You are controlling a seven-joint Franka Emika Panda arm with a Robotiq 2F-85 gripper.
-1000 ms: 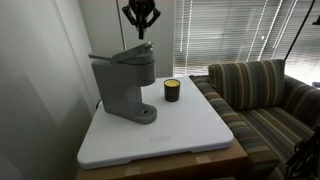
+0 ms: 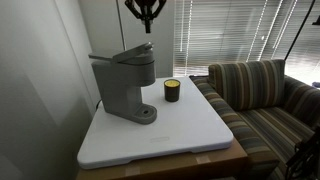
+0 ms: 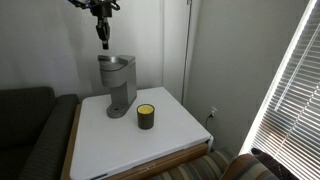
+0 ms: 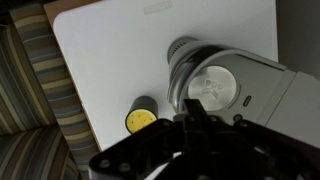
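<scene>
A grey single-cup coffee maker stands upright at the back of the white table. Its top lid slopes, and whether it is fully closed I cannot tell. Above this lid hangs my gripper, pointing down, apart from the machine and shut with nothing visible between its fingers. From the wrist view, the dark fingertips overlap the round silver patch on the machine's top. A dark cup with a yellow inside sits on the table beside the machine.
The white tabletop is bare in front of the machine. A striped couch borders the table on one side, and a wall rises close behind the machine.
My gripper has risen away from the lid and shifted slightly to the right in exterior view 1. The coffee maker and cup have stayed in place.
</scene>
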